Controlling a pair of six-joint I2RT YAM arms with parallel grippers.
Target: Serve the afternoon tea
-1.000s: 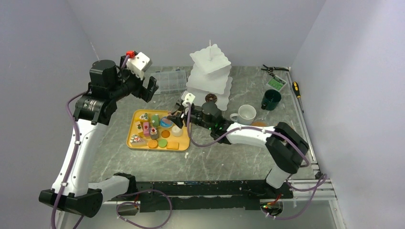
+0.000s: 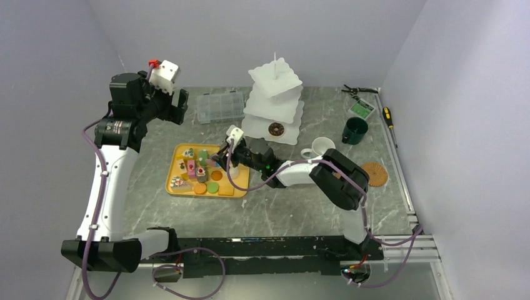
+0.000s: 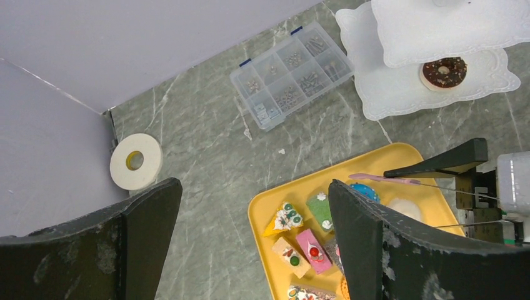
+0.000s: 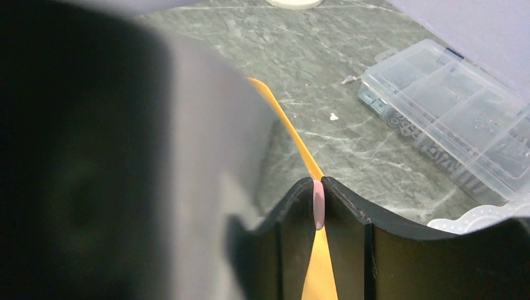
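The yellow tray [image 2: 177, 191] holds several toy cakes and cookies, among them a pink cake [image 3: 312, 250] and a blue round piece [image 3: 364, 190]. My right gripper [image 2: 220, 156] is low over the tray's right side. In the right wrist view its dark fingertips meet near a thin pink piece [image 4: 318, 203]; whether they grip it is unclear. My left gripper [image 2: 178, 103] stands open, high at the back left, with nothing between its fingers. A white tiered stand [image 2: 275, 106] at the back carries a chocolate donut [image 2: 276, 129].
A clear compartment box [image 2: 219, 107] lies behind the tray. A white mug [image 2: 322, 146], green mug [image 2: 355, 130] and woven coaster [image 2: 374, 174] stand at the right, with tools along the edge. A tape roll [image 3: 135, 161] lies at the back left.
My right gripper has moved left and lower over the tray, covering more of the blue piece. My left arm drew back to the upper left.
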